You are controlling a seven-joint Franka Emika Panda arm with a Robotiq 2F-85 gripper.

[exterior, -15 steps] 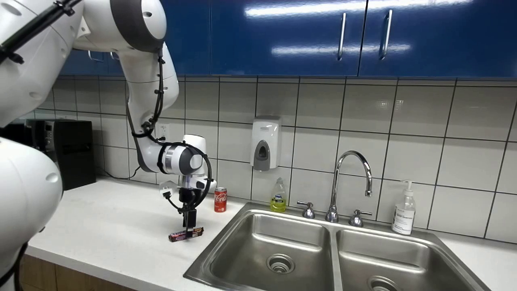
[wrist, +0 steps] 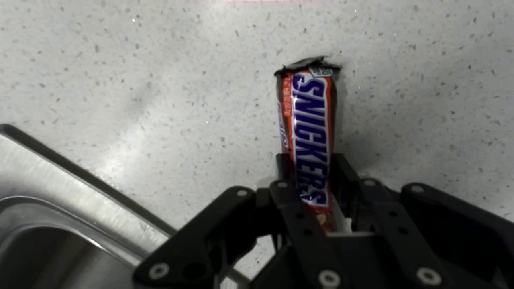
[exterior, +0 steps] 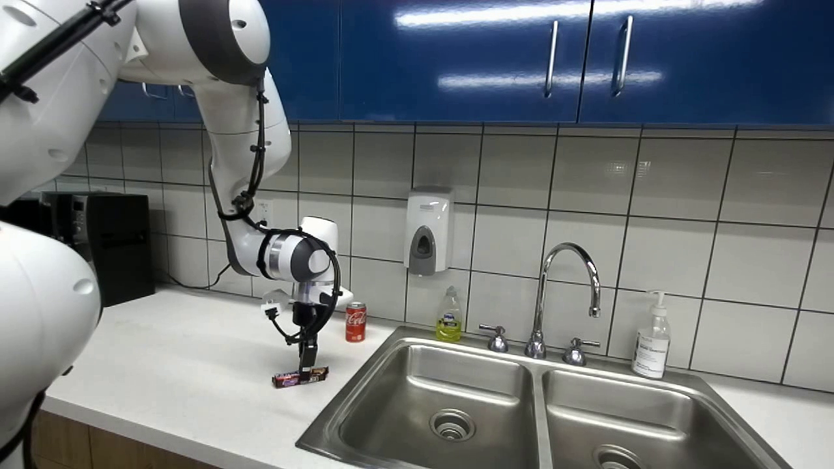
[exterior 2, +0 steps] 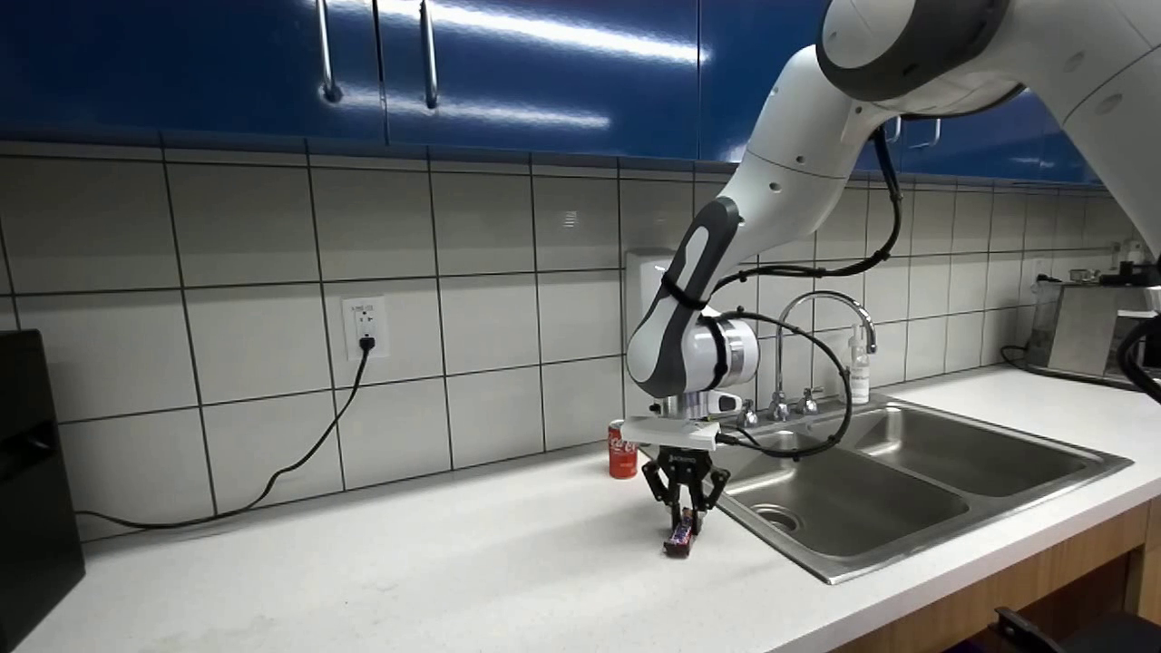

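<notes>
A Snickers bar [wrist: 308, 130] in a brown, red and blue wrapper lies along my gripper in the wrist view. The fingers [wrist: 341, 176] press on both its long sides, so the fingers are shut on it. Its near end is partly hidden by the gripper body. From the side, the bar [exterior: 287, 380] is at counter level, left of the sink, and the gripper [exterior: 305, 375] points straight down at its middle. The second exterior view shows the bar [exterior 2: 680, 535] end-on between the fingertips; whether it touches the counter I cannot tell.
A red Coca-Cola can [exterior: 356, 322] stands behind the gripper near the wall. The steel sink [exterior: 375, 375] is close on the right, with a dish soap bottle [exterior: 449, 316] and faucet [exterior: 541, 297] behind it. Counter [exterior 2: 414, 566] is clear toward the black appliance [exterior: 109, 246].
The fingers have closed in on the bar, and the wrist has shifted slightly right. The bar lies in nearly the same place; the can has not moved.
</notes>
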